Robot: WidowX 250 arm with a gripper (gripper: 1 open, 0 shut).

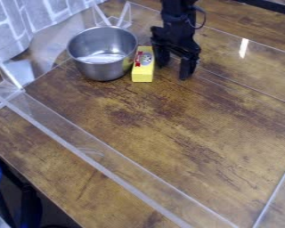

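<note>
My black gripper (175, 59) is low over the wooden table at the top middle, its fingers open, just right of a yellow box (142, 72) with a red and grey label near its far end. A steel pot (102, 64) stands left of the box, very close to it. Whether the fingers touch the box is hard to tell.
Clear plastic edging (139, 190) runs round the work area. A pale quilted cloth (24, 22) hangs at the upper left. The wooden table (192, 134) is bare across the middle and right.
</note>
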